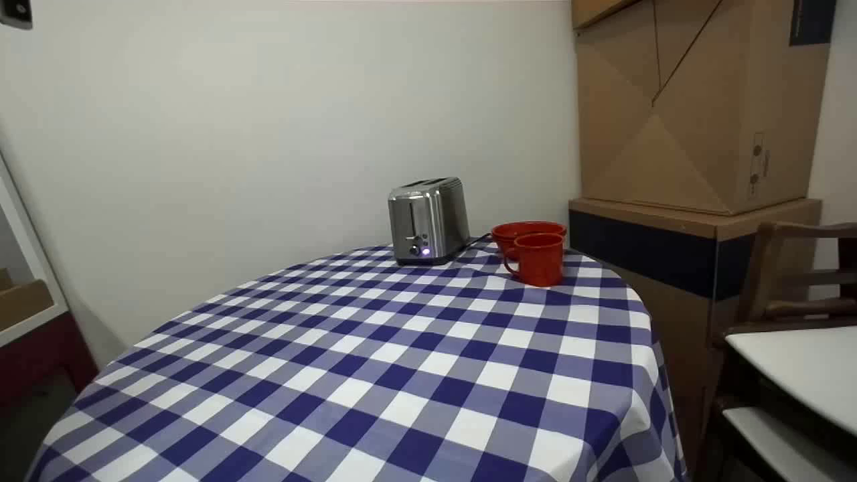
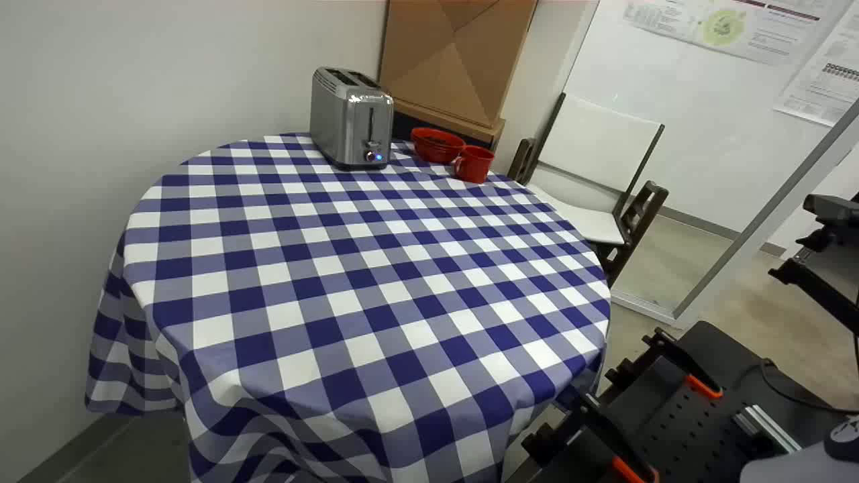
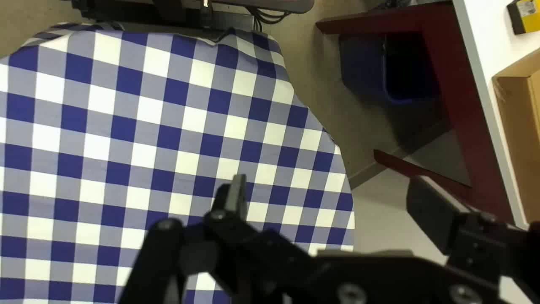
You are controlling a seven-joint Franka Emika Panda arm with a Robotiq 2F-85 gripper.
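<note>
In the wrist view my gripper is open above the table's edge, its two black fingers wide apart. The checked cloth and the pale wall show between them. The first exterior view catches just a small dark piece of the arm at its top left corner. A red mug (image 1: 540,260) stands upright on the table, its handle to the left. Close behind it is a red bowl (image 1: 518,231); what lies inside, if anything, is unclear. A silver two-slot toaster (image 1: 428,221) with a lit button stands left of both. My gripper is well away from all three.
A blue-and-white checked cloth (image 2: 362,274) covers the round table; its middle and front are bare. Stacked cardboard boxes (image 1: 667,120) rise behind the table's far right side. A chair (image 2: 596,177) stands to the right. The wall runs along the left and back.
</note>
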